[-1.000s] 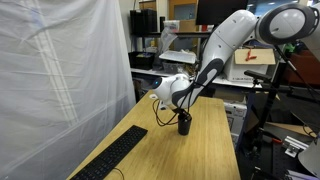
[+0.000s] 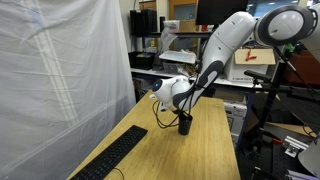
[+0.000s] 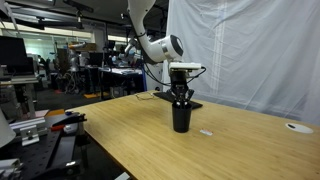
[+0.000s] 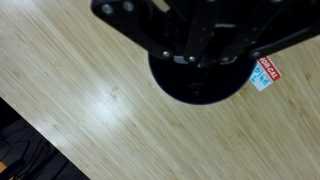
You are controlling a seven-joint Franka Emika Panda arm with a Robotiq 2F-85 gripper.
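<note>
A black cup (image 3: 181, 118) stands upright on the light wooden table. My gripper (image 3: 181, 100) points down right at its mouth, the fingertips at or just inside the rim. Seen from the wrist, the cup's dark round opening (image 4: 200, 92) lies directly under the fingers, and its inside is too dark to tell what is in it. The fingers look part open, and no object shows between them. In exterior view 1 the same cup (image 2: 184, 126) is partly covered by the arm.
A black keyboard (image 2: 110, 153) lies along the table's left side. A small red-and-white label (image 4: 265, 72) is on the table beside the cup, and a white round object (image 3: 299, 128) sits farther off. Bare table (image 3: 130, 140) surrounds the cup.
The arm and gripper show almost no shift over the last second. The cup stays in the same place.
</note>
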